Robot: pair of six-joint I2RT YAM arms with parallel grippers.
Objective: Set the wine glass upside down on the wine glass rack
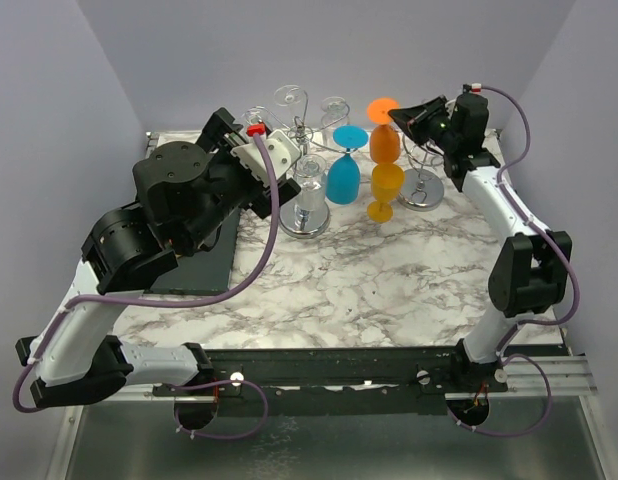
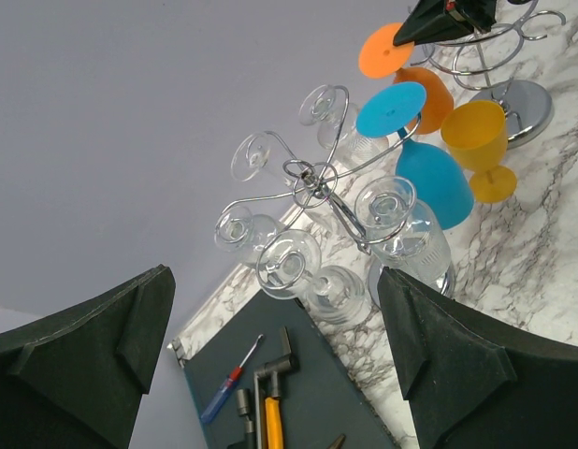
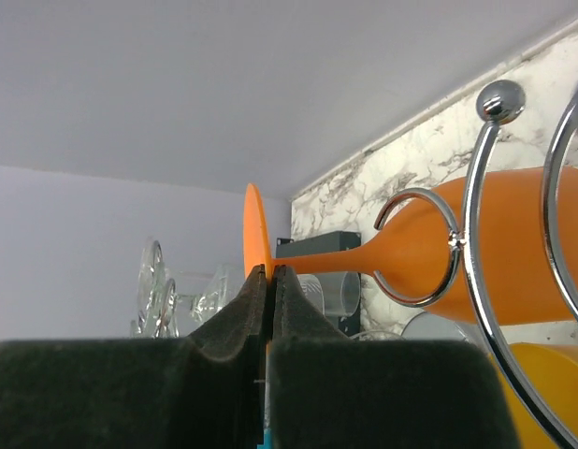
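Observation:
The orange wine glass [image 1: 385, 146] is held upside down, foot up and bowl down, beside the right rack [image 1: 422, 190]. My right gripper is shut on the thin edge of its foot [image 3: 255, 227]. In the right wrist view, an open hook [image 3: 448, 238] of that rack overlaps the glass where stem meets bowl; I cannot tell whether the stem sits inside it. A blue glass [image 2: 429, 178] hangs upside down on the left rack [image 2: 317, 182]. Upright on the table stands a yellow glass [image 1: 386, 185]. My left gripper is open and empty, facing the left rack.
Several clear glasses [image 2: 411, 234] hang on the left rack, close to the orange one. A dark tool tray [image 2: 312, 393] lies at the left. The marble table [image 1: 389, 285] is bare in front of the racks.

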